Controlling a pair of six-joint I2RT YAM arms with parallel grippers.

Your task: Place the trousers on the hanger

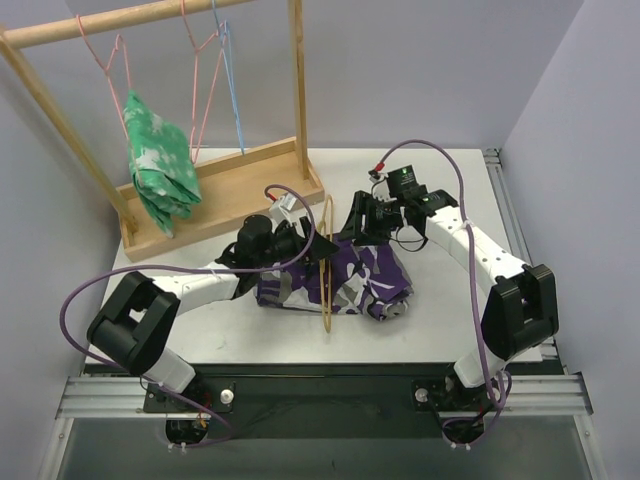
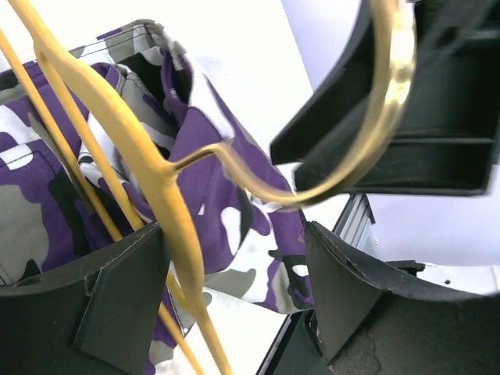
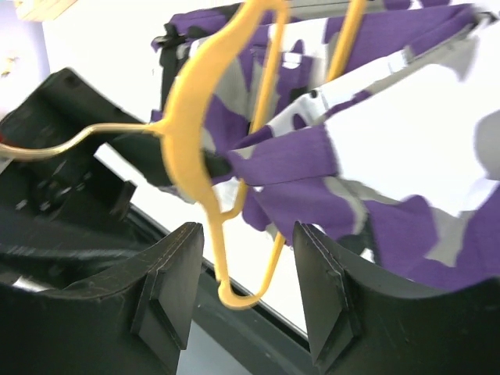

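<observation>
Purple, grey and white camouflage trousers [image 1: 383,272] lie folded on the table, partly under both arms. A yellow hanger [image 1: 326,305] stands on edge across their middle, its long sides running front to back. My left gripper [image 1: 324,250] is at the hanger; in the left wrist view the hanger's shoulder [image 2: 168,203] passes between its parted fingers, nearer the left one. Close by on the right, my right gripper [image 1: 352,222] stands open. Through its gap in the right wrist view shows the hanger's rounded end [image 3: 234,298]; whether the fingers touch it cannot be told.
At the back left is a wooden rack [image 1: 268,172] with pink and blue hangers. A green patterned garment [image 1: 162,165] hangs from it. The table [image 1: 450,325] is clear at the front and right. Both grippers are very close together.
</observation>
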